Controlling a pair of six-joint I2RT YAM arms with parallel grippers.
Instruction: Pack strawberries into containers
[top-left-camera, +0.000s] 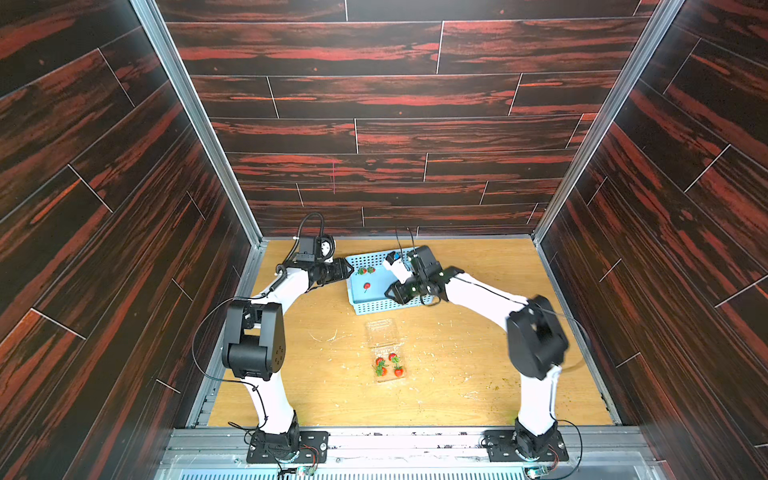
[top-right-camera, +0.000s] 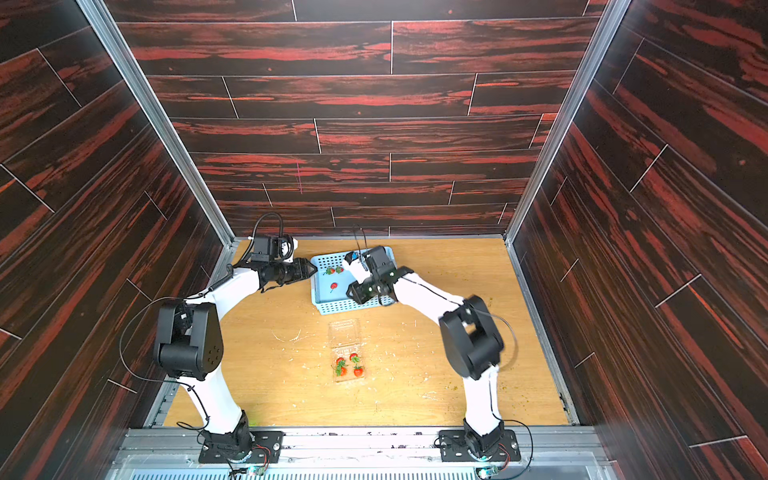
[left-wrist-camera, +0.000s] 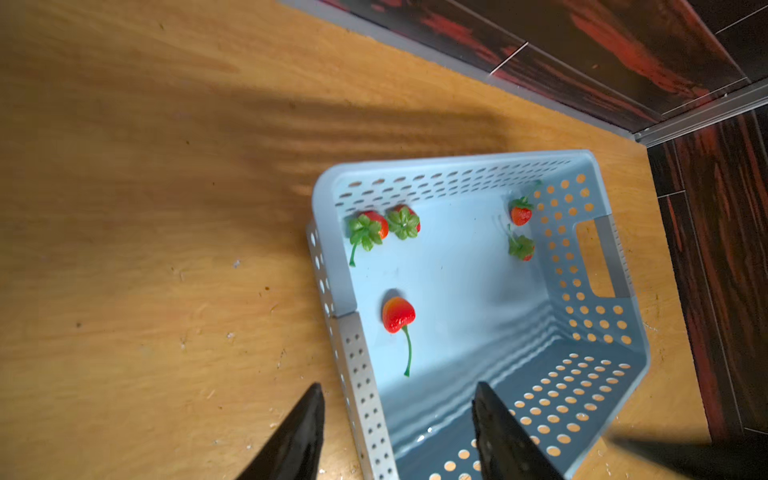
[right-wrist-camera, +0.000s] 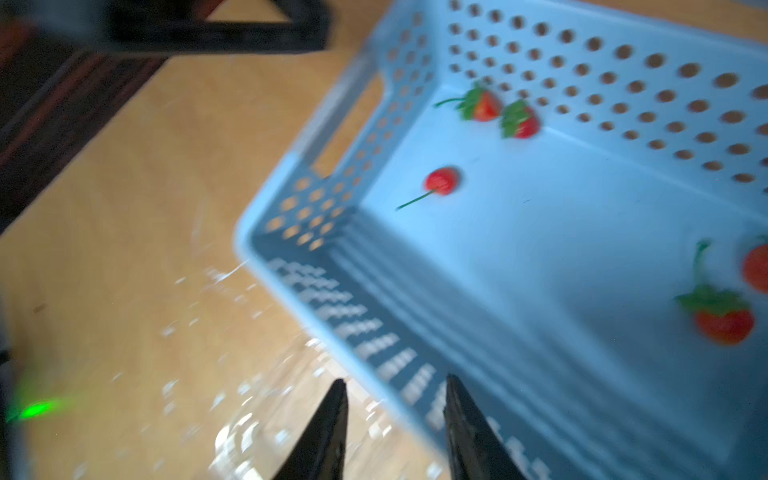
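A blue perforated basket holds loose strawberries. In the left wrist view, one strawberry lies alone mid-floor, two more sit in a corner, and a pair rests at the far end. A clear hinged container lies unfolded in front of the basket, with several strawberries in its near half. My left gripper is open above the basket's left edge, nothing between its fingers. Over the basket's front right part, my right gripper is open and empty; its view is blurred.
The right arm reaches across the table and hides part of the basket in the top views. Bare wooden table lies to the right of the container. A dark wall rises behind the basket.
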